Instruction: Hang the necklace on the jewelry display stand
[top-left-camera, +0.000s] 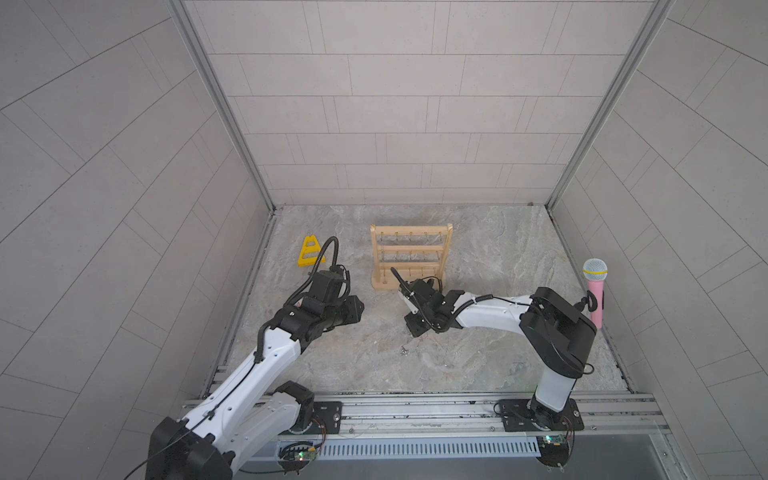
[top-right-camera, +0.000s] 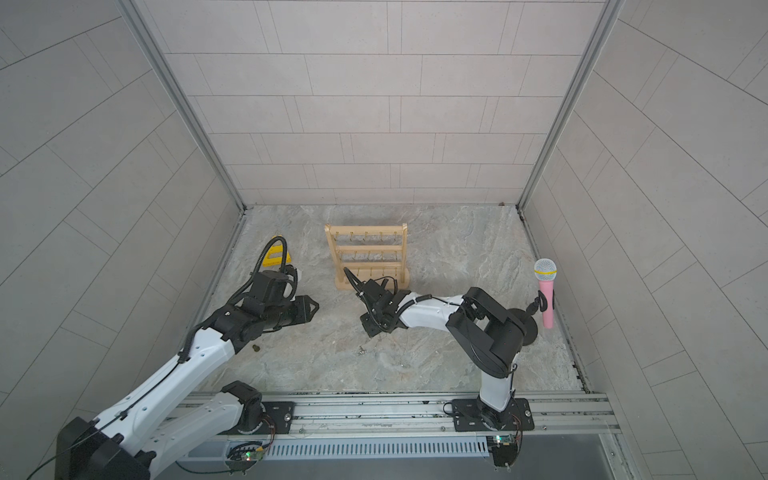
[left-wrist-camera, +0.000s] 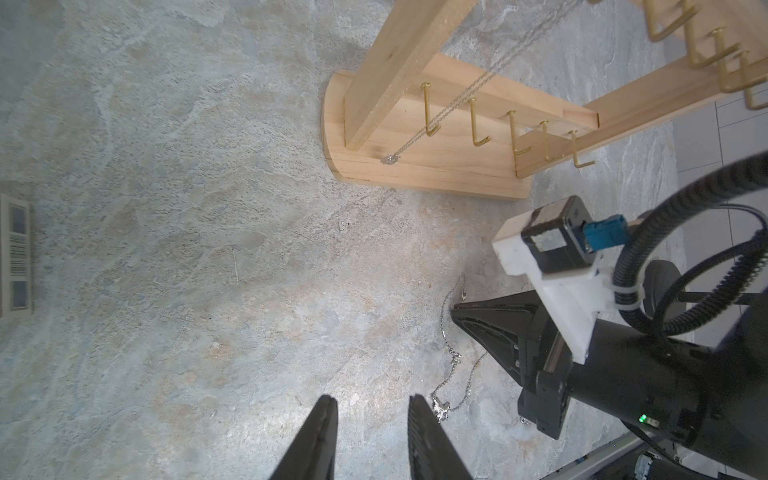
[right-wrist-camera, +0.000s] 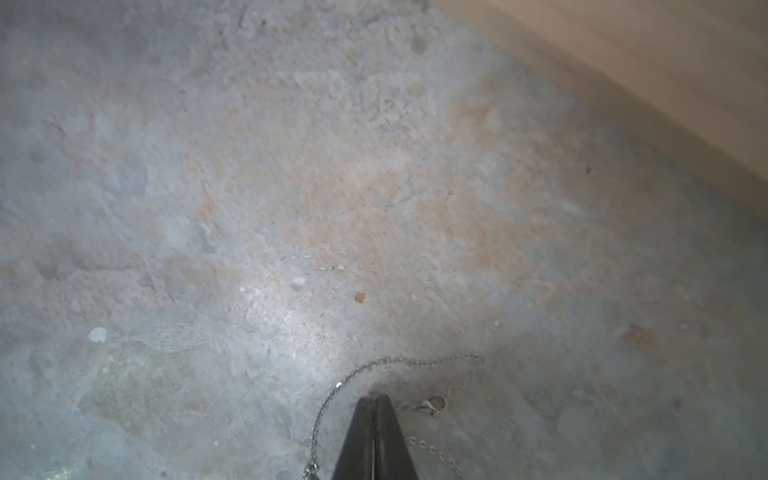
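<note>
A thin silver necklace (left-wrist-camera: 454, 357) lies in loops on the marble table in front of the wooden display stand (left-wrist-camera: 432, 160), which has rows of brass hooks; a chain also stretches across the stand. My right gripper is low over the necklace's upper loop beside its clasp (right-wrist-camera: 437, 404), fingertips close together; whether any chain is between them I cannot tell. My left gripper is raised left of the stand, open and empty, facing the right one.
A yellow triangular object (top-left-camera: 310, 252) stands at the back left, a pink microphone-shaped object (top-left-camera: 594, 292) at the far right. A pale barcoded item (left-wrist-camera: 14, 254) lies left of the stand. The back right corner is clear.
</note>
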